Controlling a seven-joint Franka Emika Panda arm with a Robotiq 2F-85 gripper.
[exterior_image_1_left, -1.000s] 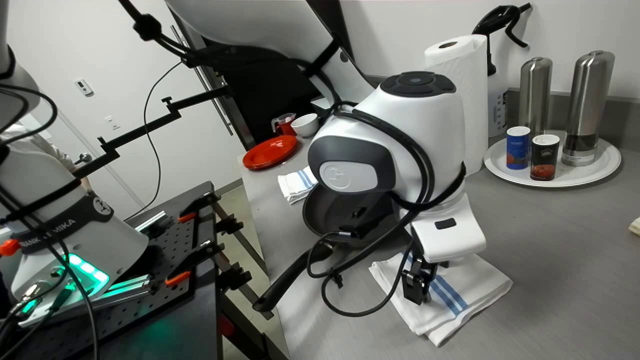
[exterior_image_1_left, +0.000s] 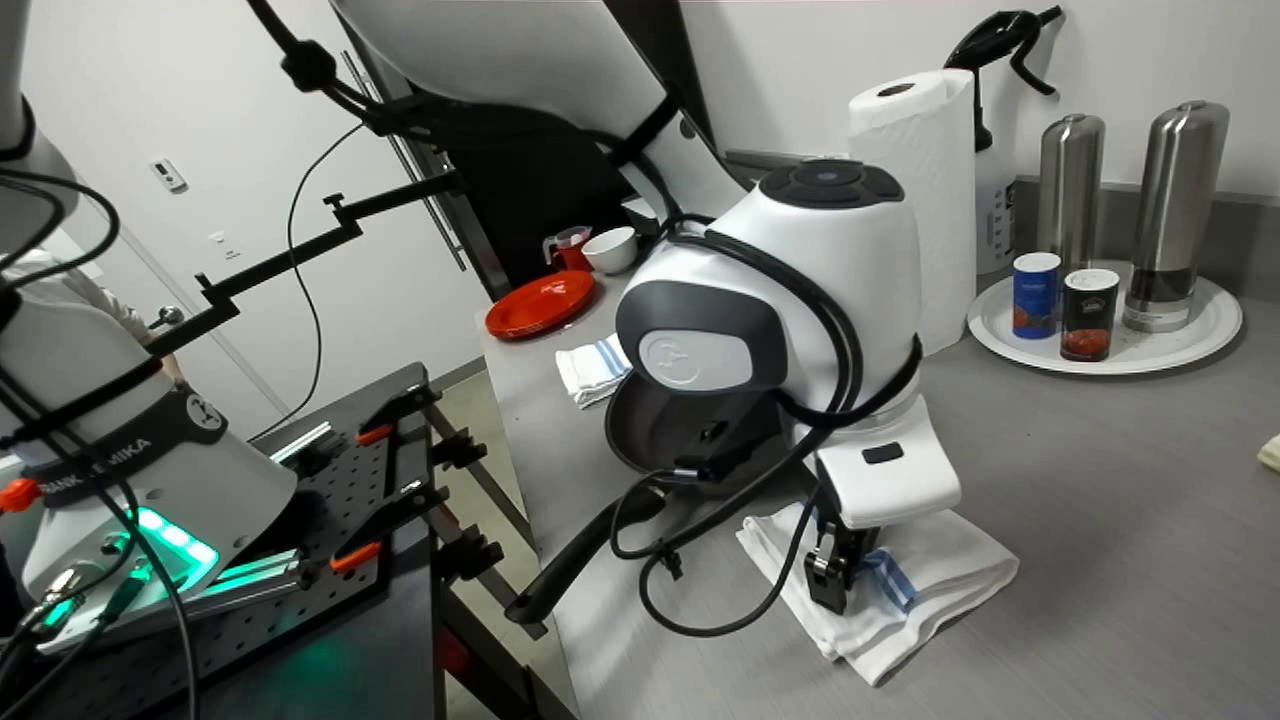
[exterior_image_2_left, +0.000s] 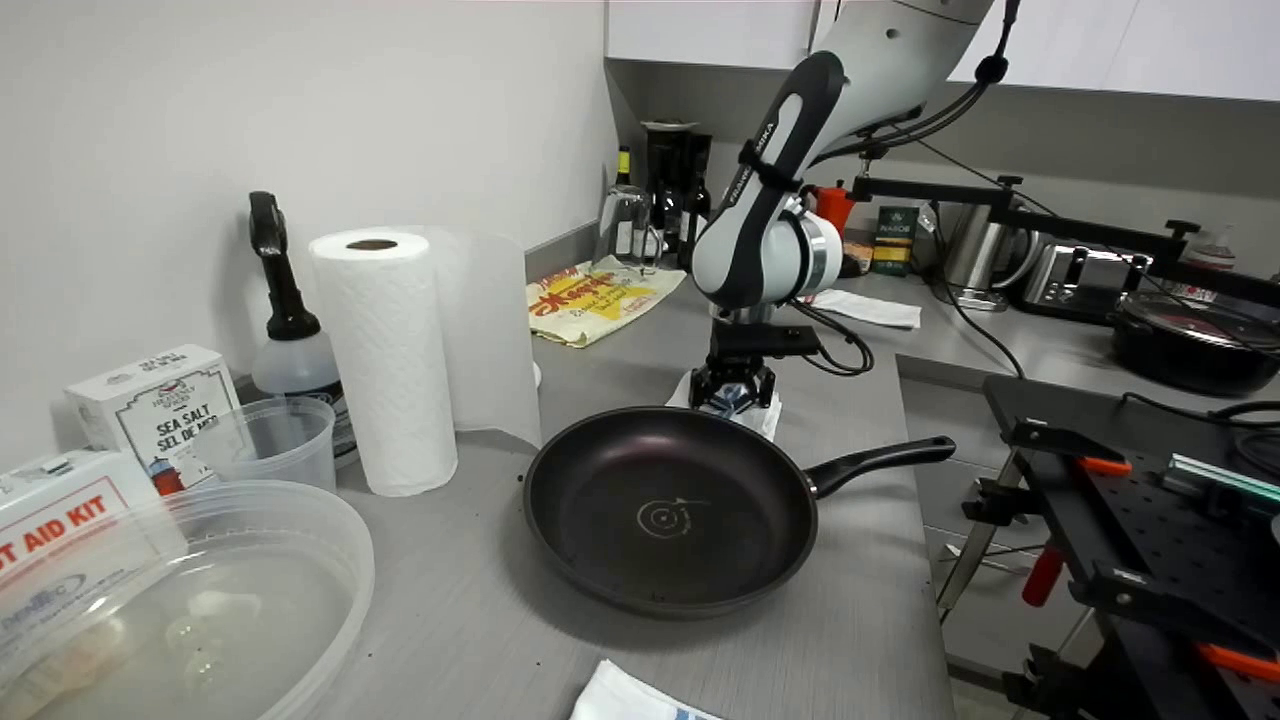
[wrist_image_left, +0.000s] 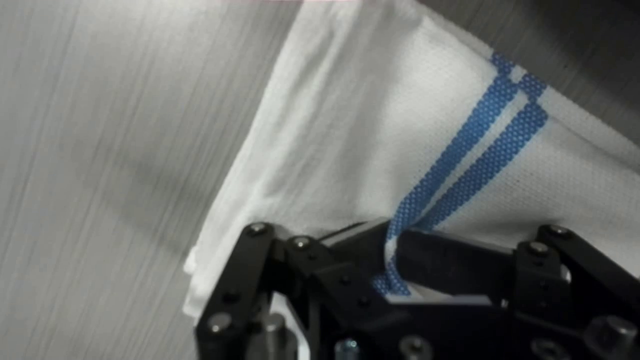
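Note:
A folded white towel (exterior_image_1_left: 960, 554) with blue stripes lies on the grey counter, to the right of the pan in exterior view 1. My gripper points down onto it and is shut, with a thin striped fold of the cloth pinched between its fingers. In the wrist view the blue stripes (wrist_image_left: 474, 150) run down into that fold, and the rest of the towel spreads flat, slightly rumpled. From exterior view 2, the gripper (exterior_image_2_left: 732, 396) is behind the pan, and only part of the towel (exterior_image_2_left: 759, 416) shows there.
Close to the gripper sits a black frying pan (exterior_image_2_left: 672, 516), its handle (exterior_image_2_left: 882, 462) toward the counter edge. A paper towel roll (exterior_image_2_left: 384, 372) stands by the wall. Another striped cloth (exterior_image_1_left: 591, 371) lies beyond the pan. Bare counter extends right of the towel, before the white plate (exterior_image_1_left: 1110, 360).
The gripper has closed and gathered the towel's middle into a fold; the stripes that lay flat are now bunched at the fingers. The arm has shifted slightly left and the towel's edge has drawn inward.

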